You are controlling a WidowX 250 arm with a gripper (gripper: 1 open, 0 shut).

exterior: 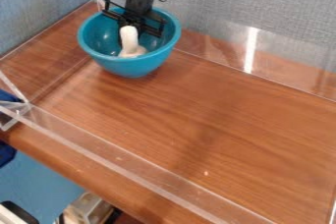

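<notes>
A light blue bowl (pixel 144 63) sits at the back left corner of the wooden table, with a pale, upright pestle-like object (pixel 129 41) inside it. The black gripper (pixel 132 24) hangs over the bowl's back part, its fingers reaching inside the rim just above and behind the pale object. It looks shut; whether anything is between the fingertips is too small to tell.
The wide wooden table (pixel 223 140) is clear to the right and front. Walls with clear panels bound it at the back and left. A dark blue item (pixel 7 100) lies at the left edge.
</notes>
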